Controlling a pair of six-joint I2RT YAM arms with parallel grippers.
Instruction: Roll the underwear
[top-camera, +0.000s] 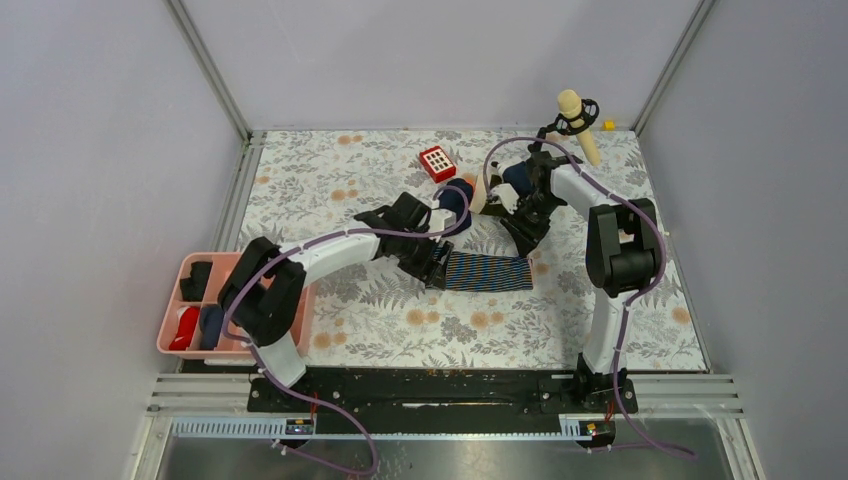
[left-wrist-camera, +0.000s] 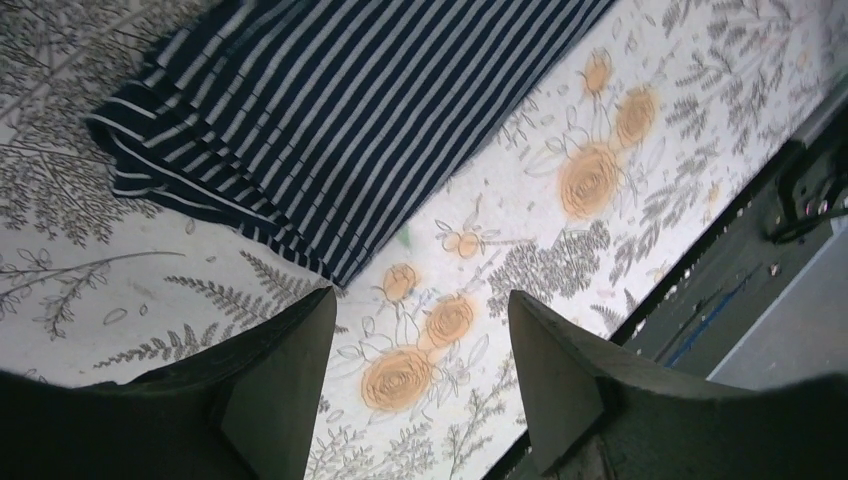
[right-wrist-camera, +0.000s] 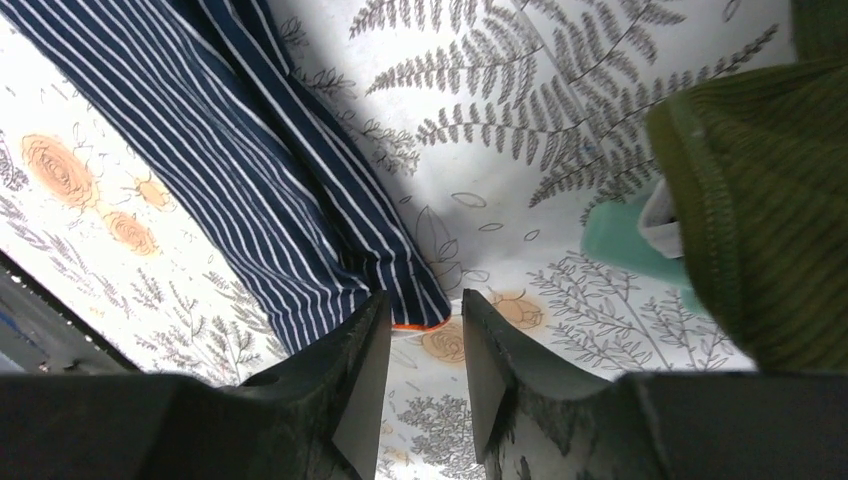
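A dark, striped, flattened piece of underwear (top-camera: 487, 271) lies along the middle of the table. My left gripper (top-camera: 437, 280) is over its left end. In the left wrist view the left gripper stands open, fingers apart, with bare tablecloth between them and the folded end of the underwear (left-wrist-camera: 350, 140) just beyond. Over the upper right corner is my right gripper (top-camera: 525, 252). In the right wrist view a corner of the underwear (right-wrist-camera: 330, 240) with an orange edge shows between the narrowly spaced fingers of the right gripper; whether they grip it is unclear.
Behind the arms sit dark garments (top-camera: 455, 204) and a red box (top-camera: 437, 163). An olive cloth (right-wrist-camera: 770, 210) is close to the right gripper. A pink bin (top-camera: 171, 315) with clothes stands at the left. The front of the table is clear.
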